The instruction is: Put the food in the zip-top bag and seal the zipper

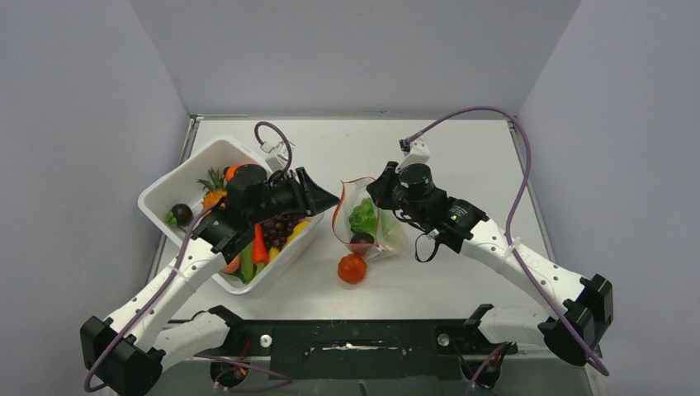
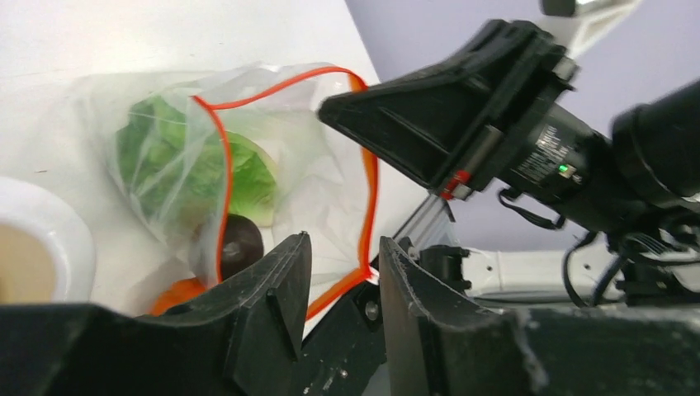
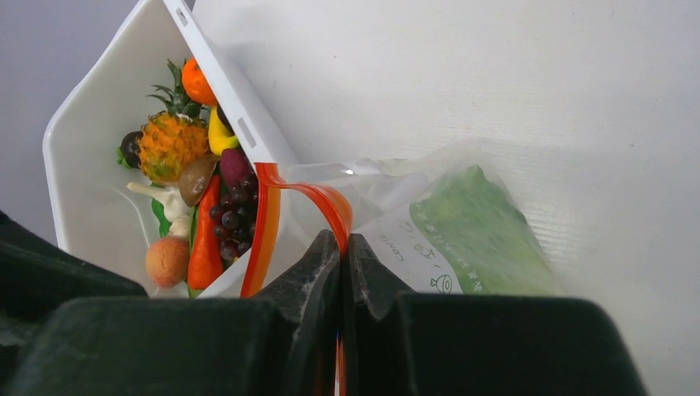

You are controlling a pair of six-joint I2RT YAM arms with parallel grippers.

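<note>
A clear bag (image 1: 392, 235) with red zipper edges stands open mid-table, holding green lettuce (image 1: 363, 216) and a dark round item (image 1: 361, 242). My right gripper is shut on the bag's rim. My left gripper hangs beside the bag's mouth, fingers parted, with nothing visible between them. An orange-red item (image 1: 352, 268) lies on the table just in front of the bag, partly hidden in the left wrist view.
A white bin (image 1: 272, 276) full of toy fruit and vegetables stands at the left. The table (image 1: 446, 148) is clear at the back and right; walls surround it.
</note>
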